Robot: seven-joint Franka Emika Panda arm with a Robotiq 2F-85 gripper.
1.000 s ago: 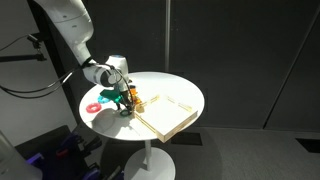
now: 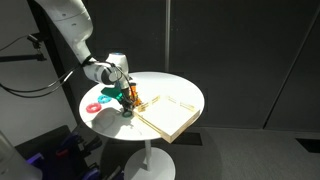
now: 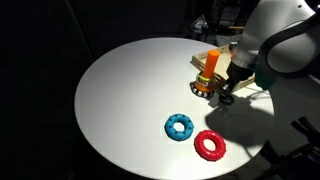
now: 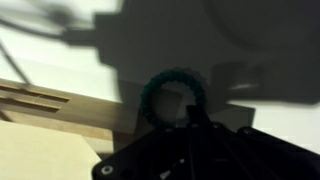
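A dark green ring (image 4: 150, 100) lies flat on the white table, just beyond my fingertips in the wrist view. The same ring (image 3: 226, 99) looks dark in exterior view 2. My gripper (image 2: 126, 103) points down close over it and is shut, with nothing visible between its fingers. Whether the fingertips touch the ring cannot be made out. Beside the gripper stands a stacking toy with an orange post (image 3: 212, 62) and rings round its base. A blue ring (image 3: 179, 126) and a red ring (image 3: 209, 145) lie apart on the table.
A shallow wooden tray (image 2: 158, 131) occupies the table beside the stacking toy, its edge close to the gripper in the wrist view. The broad part of the round white table (image 3: 120, 90) away from the arm is bare.
My gripper has shifted only slightly near the green ring. The tray has shifted slightly to the right, while the other rings on the table stay where they were.
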